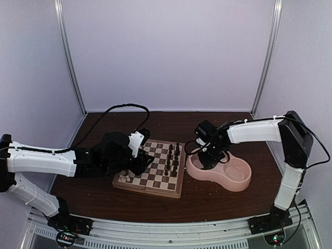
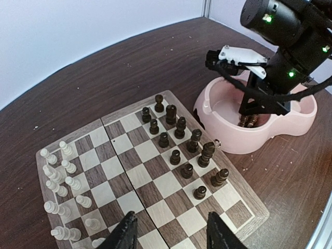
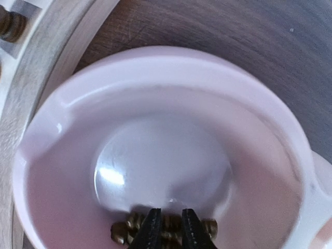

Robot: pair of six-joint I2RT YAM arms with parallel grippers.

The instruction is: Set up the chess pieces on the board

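The chessboard (image 2: 136, 177) carries white pieces (image 2: 73, 182) along its left side and dark pieces (image 2: 194, 140) along its right. Over the board, my left gripper stands wide open and empty. My right gripper is down inside the large bowl of the pink dish (image 3: 171, 62). Its fingers are a little apart, above a few dark brown pieces (image 3: 119, 232) lying on the bowl's floor. Part of one brown piece shows in the gap; whether it is gripped cannot be told.
The dish's smaller bowl (image 1: 236, 169) looks empty. The dish stands close to the board's right edge. Bare dark table (image 1: 238, 205) lies in front of the dish and behind the board.
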